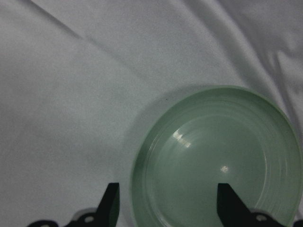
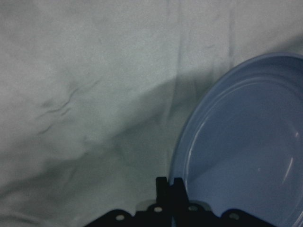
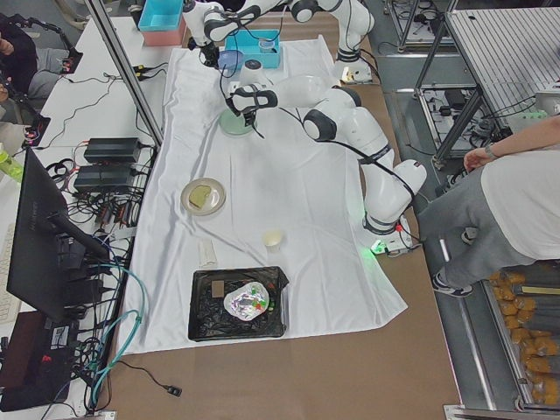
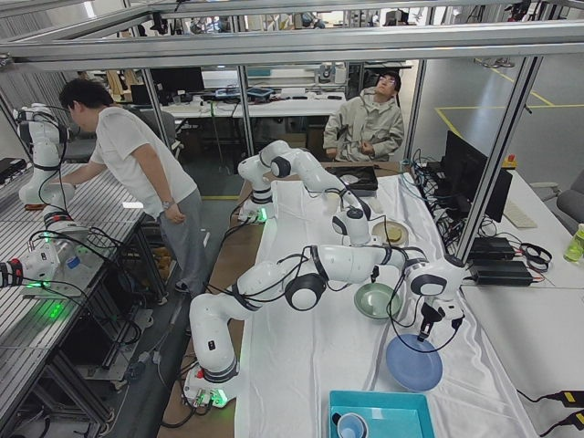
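A green plate (image 1: 215,146) lies on the white cloth in the left wrist view. My left gripper stands open above its near edge, one finger outside the rim and one over the plate. In the right wrist view my right gripper is shut on the rim of a blue plate (image 2: 246,137). The same blue plate (image 4: 411,365) appears in front of the green plate (image 4: 374,301) in the camera right view, near the turquoise bin.
A turquoise bin (image 4: 383,406) holds a cup (image 4: 351,427). A beige plate (image 3: 216,201), a pale cup (image 3: 272,237) and a black tray (image 3: 206,324) occupy one end of the white cloth. The middle cloth is largely clear.
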